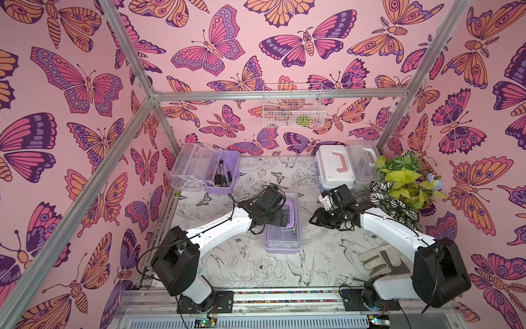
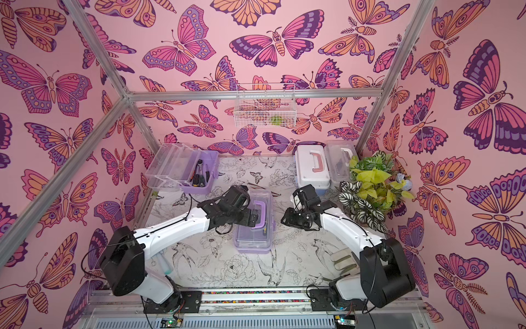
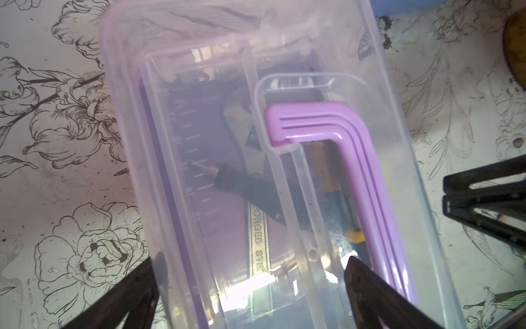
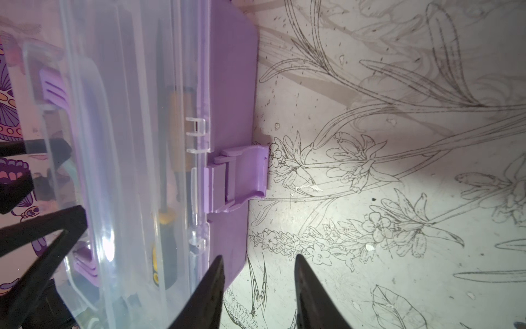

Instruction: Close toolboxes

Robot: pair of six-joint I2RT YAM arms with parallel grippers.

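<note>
A purple toolbox with clear lid and purple handle [image 1: 281,235] lies in the middle, lid down, tools visible inside. On its right side a latch [image 4: 246,172] sticks out, flipped open. My left gripper is open over that lid. My right gripper stands open beside the box's right side, nothing between its fingers. At the back left a purple toolbox [image 1: 228,183] stands with its clear lid swung open and dark tools showing. At the back right a white toolbox [image 1: 332,167] with pink handle sits beside an upright-edged clear box [image 1: 362,161].
Leafy plants [image 1: 405,186] fill the right side. Grey gloves [image 1: 378,260] lie at the front right under my right arm. A wire basket [image 1: 293,118] hangs on the back wall. Bare table surrounds the middle box.
</note>
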